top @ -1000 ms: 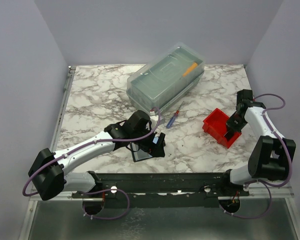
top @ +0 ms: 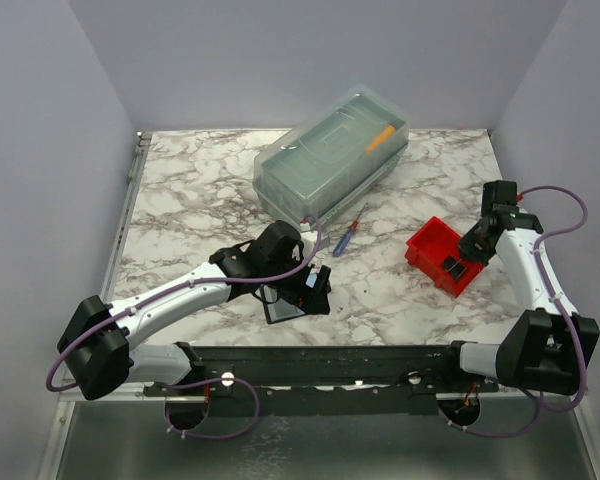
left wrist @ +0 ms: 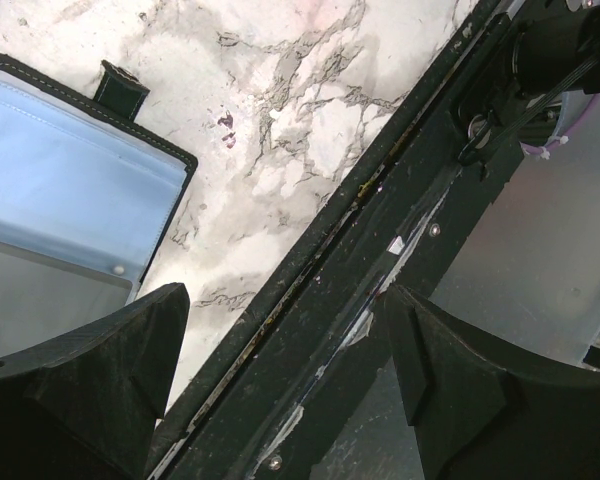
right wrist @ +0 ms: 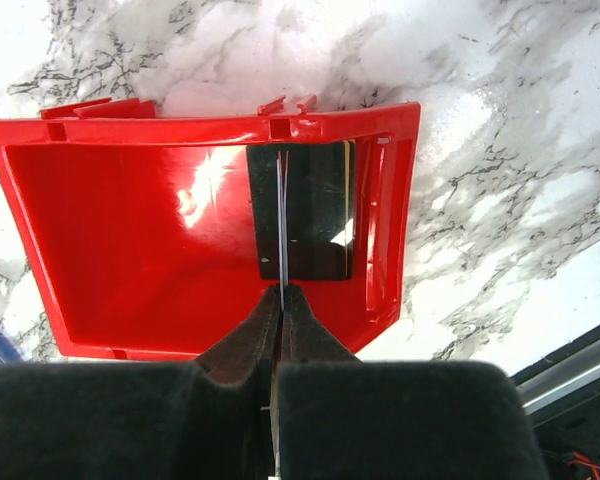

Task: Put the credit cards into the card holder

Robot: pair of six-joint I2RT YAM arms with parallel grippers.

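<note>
In the right wrist view my right gripper is shut on a thin card (right wrist: 283, 230), seen edge-on and upright over the red bin (right wrist: 150, 131). Whether it is a single card cannot be told; its far end shows two edges. Dark cards (right wrist: 320, 210) lie at the bin's right end, behind the held one. The card holder (left wrist: 80, 175) lies open, with a pale blue inside, a dark stitched border and a strap tab. Beside and above it my left gripper is open, nothing between its fingers.
A large clear lidded box (top: 325, 150) stands at the back middle. A blue screwdriver (top: 346, 237) lies between it and the bin. Marble tabletop (top: 370, 300) is free between the holder and the bin; a black rail (top: 310, 360) runs along the front edge.
The right gripper has shifted slightly, rising from the bin with the card. The dark cards inside, earlier leaning beside the held one, now show flat-on. The left arm is unmoved.
</note>
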